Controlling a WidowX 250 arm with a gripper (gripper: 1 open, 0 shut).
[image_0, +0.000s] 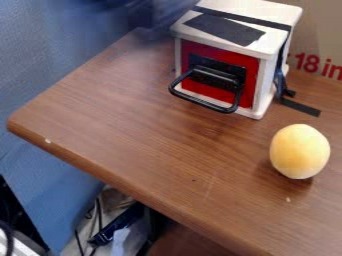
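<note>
A small white box with a red front stands at the back of the wooden table, a black bar handle on that front. Dark patches and straps lie on its top. A pale yellow round object rests on the right side of the table. No gripper can be made out; only a blurred dark blue shape shows at the top left edge.
A cardboard box with red lettering stands behind at the right. The left and middle of the table are clear. Below the table's left edge are blue fabric, cables and bags.
</note>
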